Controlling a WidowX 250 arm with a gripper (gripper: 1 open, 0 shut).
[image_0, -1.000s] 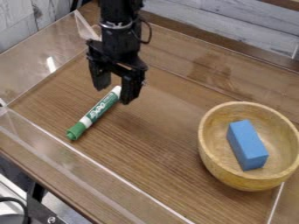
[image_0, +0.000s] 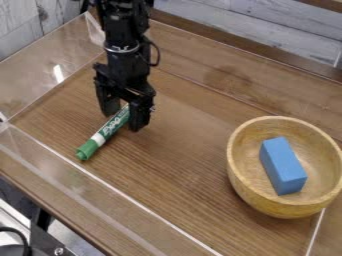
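My black gripper (image_0: 124, 108) is low over a green tube (image_0: 100, 138) with white lettering, which lies diagonally on the wooden table at the left. The fingers straddle or hover at the tube's upper end, apparently open; whether they touch it is unclear. The arm rises toward the top of the view and hides part of that end.
A round yellow bowl (image_0: 257, 200) holding a blue box (image_0: 282, 165) stands at the right. The middle and front of the table (image_0: 174, 190) are clear. A white wall runs behind the table, and pale edging borders the left side.
The arm has moved down and left, bringing the gripper onto or just over the upper end of the green tube. The tube and bowl look unmoved.
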